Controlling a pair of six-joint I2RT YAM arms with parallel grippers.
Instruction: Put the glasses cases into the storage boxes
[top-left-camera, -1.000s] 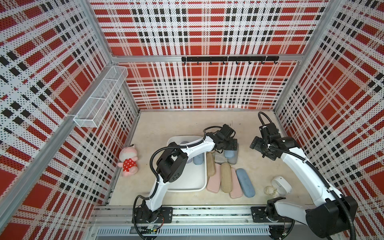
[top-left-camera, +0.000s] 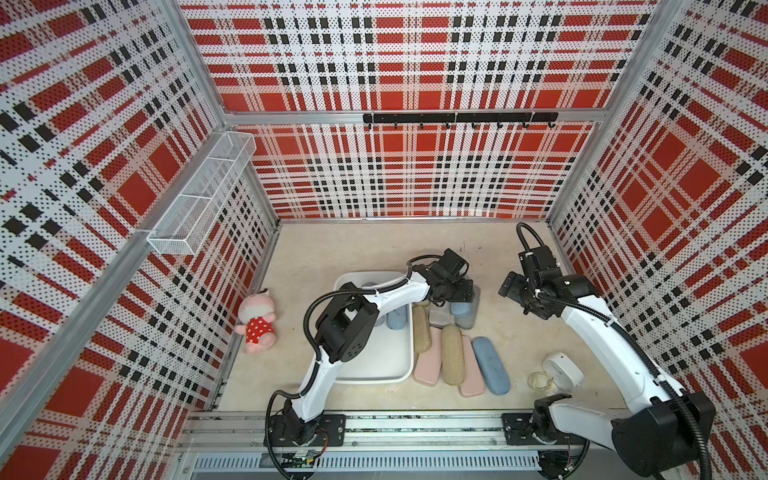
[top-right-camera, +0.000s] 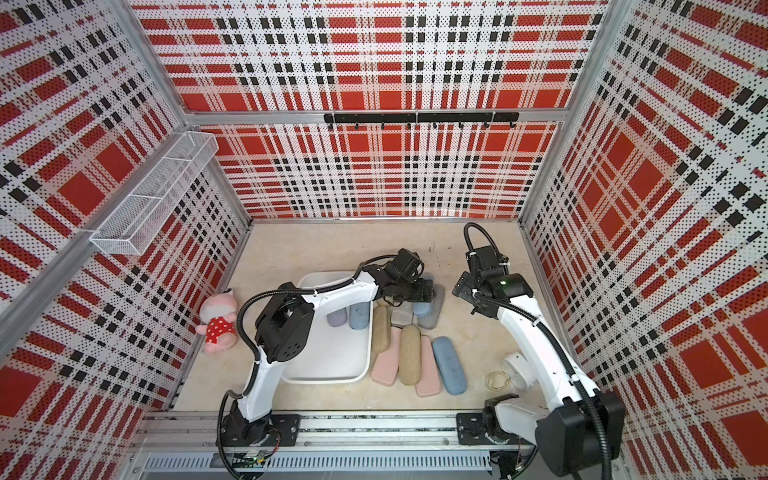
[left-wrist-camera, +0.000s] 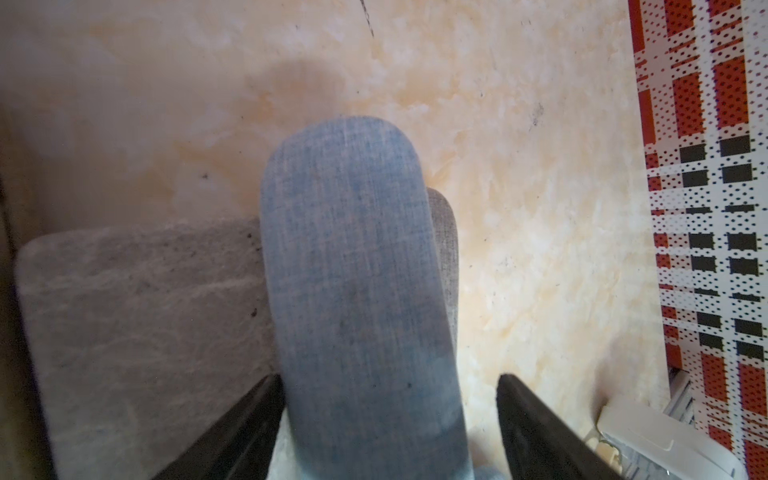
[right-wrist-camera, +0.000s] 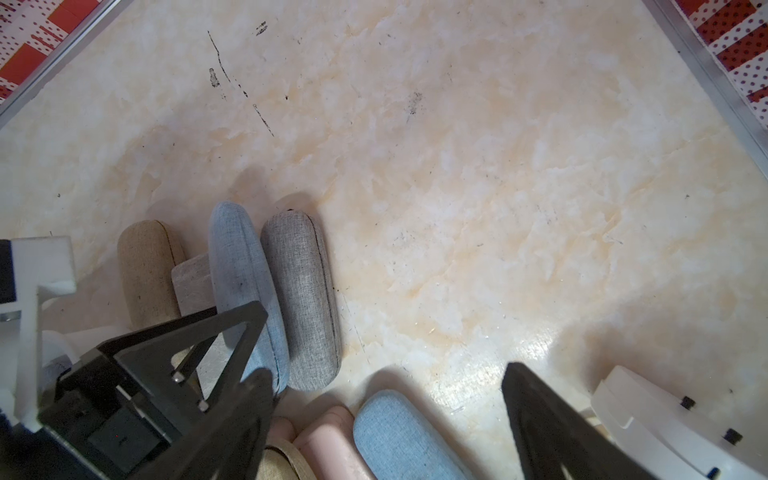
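Note:
My left gripper is open, its fingers either side of a light-blue glasses case (left-wrist-camera: 352, 272) lying on grey cases (left-wrist-camera: 152, 328). In the right wrist view a dark-grey case (right-wrist-camera: 300, 296) lies beside it. My right gripper stands open and empty above bare table to the right. Tan cases (top-left-camera: 453, 356), pink cases (top-left-camera: 428, 361) and a blue case (top-left-camera: 489, 368) lie at the front. The white storage box (top-left-camera: 376, 369) at left holds blue and purple cases (top-right-camera: 337, 318), partly hidden by my left arm.
A pink plush toy (top-left-camera: 257, 324) sits at the far left. A white device (top-left-camera: 562, 371) and a loop of cord lie front right. A wire basket (top-left-camera: 200, 200) hangs on the left wall. The back of the table is clear.
My left gripper has shifted very slightly at the blue case. The right arm and the other things look unchanged.

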